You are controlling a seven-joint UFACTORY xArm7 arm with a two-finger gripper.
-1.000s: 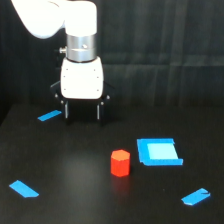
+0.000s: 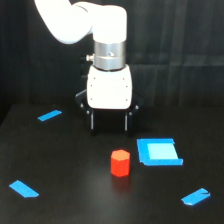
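Observation:
A red block (image 2: 120, 163) with a roughly hexagonal outline stands on the dark table, a little right of centre. My gripper (image 2: 109, 122) hangs behind and above it, pointing down. Its two dark fingers are spread wide apart, and nothing shows between them. A clear gap separates the fingers from the block. To the right of the block, a pale square (image 2: 161, 151) lies on the table, framed in blue along its left side and top.
Blue tape strips lie at the far left (image 2: 50, 115), the near left (image 2: 24, 189) and the near right (image 2: 196, 197). A dark curtain (image 2: 180, 60) hangs behind. The table's front and left are otherwise clear.
The arm and gripper have moved to the right and somewhat lower, closer to the red block. Both frames show the fingers apart. The block and the square have not moved.

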